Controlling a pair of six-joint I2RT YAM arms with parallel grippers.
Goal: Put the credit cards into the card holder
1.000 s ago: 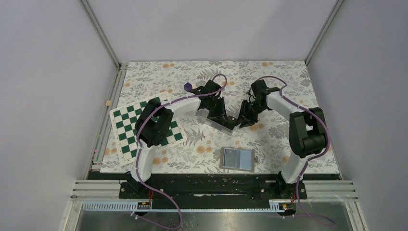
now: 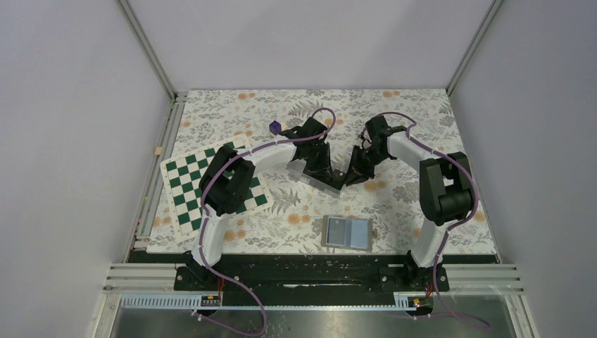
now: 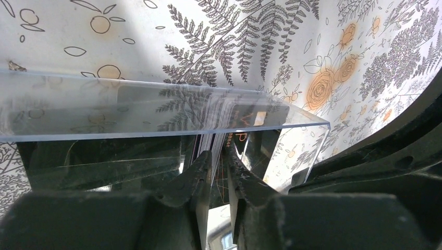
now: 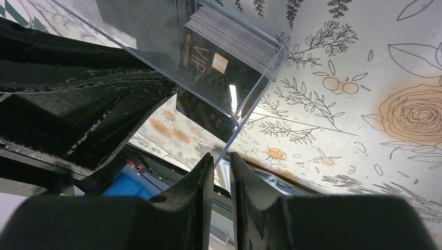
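A clear box (image 2: 320, 184) of dark cards lies mid-table. Inside it, in the right wrist view, a black VIP card (image 4: 213, 67) fronts a stack of pale card edges (image 4: 234, 39). My left gripper reaches into the box with its fingers slightly apart, a thin card edge showing between the tips. Whether both fingers touch it cannot be told. At the box's right end, my right gripper is shut on the edge of its clear wall. Near the front lies an open, two-panel case (image 2: 347, 232), apparently the card holder.
A green-and-white checkered board (image 2: 184, 190) lies under the left arm. A small purple object (image 2: 274, 127) sits behind that arm. Patterned table surface is clear around the case and at the back right.
My right gripper has shifted slightly left and back at the box's end. The left gripper has come down a little toward the right inside the box. The case has stayed put.
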